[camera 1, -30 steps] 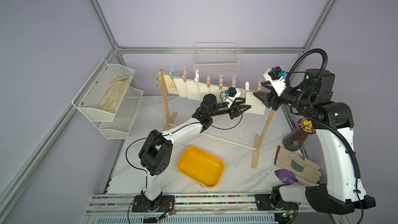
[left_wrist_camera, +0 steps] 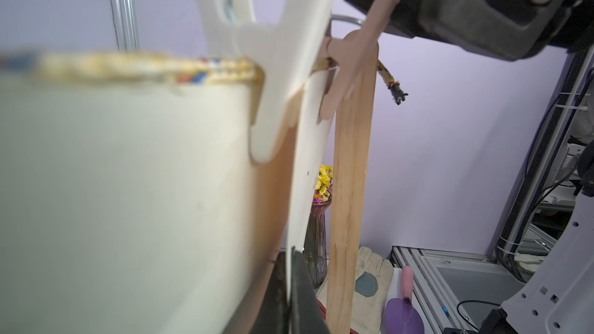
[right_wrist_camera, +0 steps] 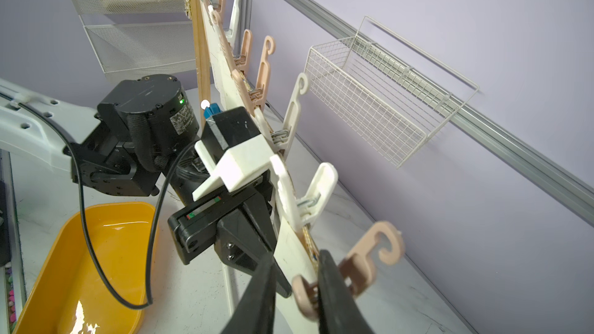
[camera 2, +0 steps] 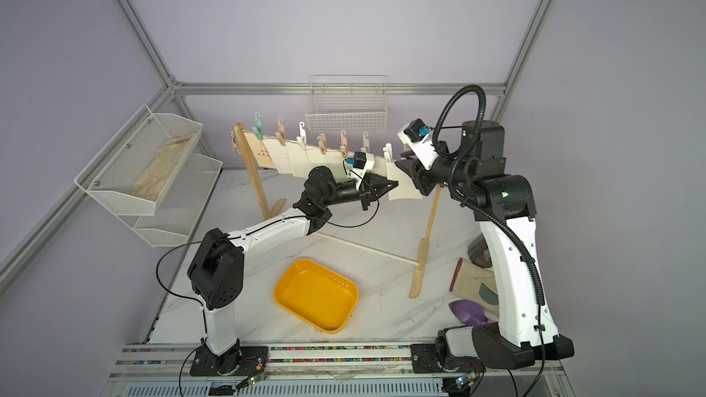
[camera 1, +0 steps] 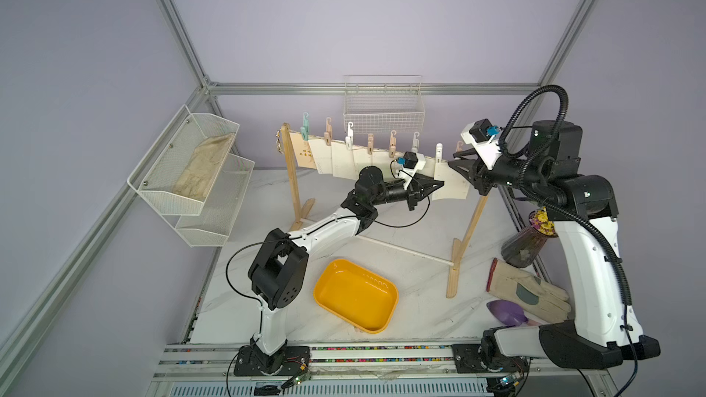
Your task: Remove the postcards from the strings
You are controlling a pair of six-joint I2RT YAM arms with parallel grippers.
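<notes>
Postcards point(camera 1: 345, 161) hang in a row from the string, held by pastel clothespins. At the row's right end hangs a cream postcard point(camera 1: 456, 185); my left gripper point(camera 1: 442, 184) is at its left edge. In the left wrist view, the thin edge of this postcard point(left_wrist_camera: 303, 191) runs down between the fingers of my left gripper, which are shut on it. My right gripper is partly open around the pink clothespin point(right_wrist_camera: 304, 297) at the string's right end. That clothespin's hooked end point(right_wrist_camera: 386, 241) sticks out past the right finger.
A wooden post point(camera 1: 475, 224) supports the string on the right, close to both grippers. An empty yellow tray point(camera 1: 356, 295) lies on the table in front. Gloves point(camera 1: 528, 288), a purple trowel point(camera 1: 507, 313) and a flower vase point(camera 1: 523, 246) are at the right.
My left gripper's fingers have closed on the postcard's edge. The right gripper has moved left onto the end clothespin, and its fingers have drawn closer together.
</notes>
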